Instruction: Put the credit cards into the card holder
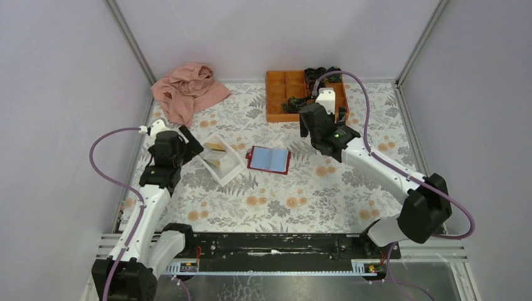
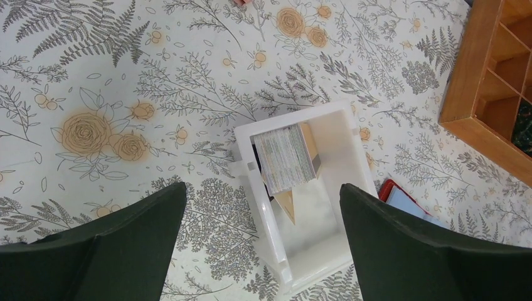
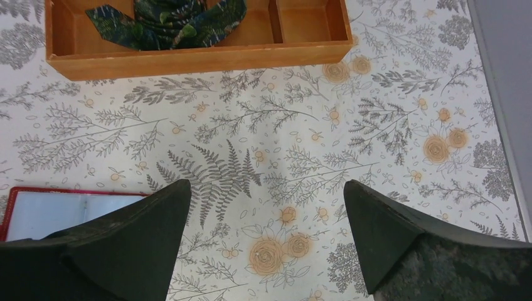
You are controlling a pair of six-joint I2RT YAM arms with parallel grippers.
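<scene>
A white open box (image 2: 270, 226) holds a stack of credit cards (image 2: 285, 160) standing on edge toward one end, as the left wrist view shows. Over the table beside this box hangs my left gripper, open and empty. The red card holder (image 1: 289, 164) lies spread flat at mid-table, right of the white box in the top view, with pale blue inner panels (image 1: 268, 159). In the right wrist view only part of it shows at the lower left. My right gripper is open over bare tablecloth, with nothing between its fingers.
A wooden compartment tray (image 1: 276, 117) with dark green cloth (image 3: 182, 22) in it stands at the back. A pink cloth (image 1: 188, 91) lies crumpled at the back left. The front and right of the flowered tablecloth (image 1: 301, 207) are clear.
</scene>
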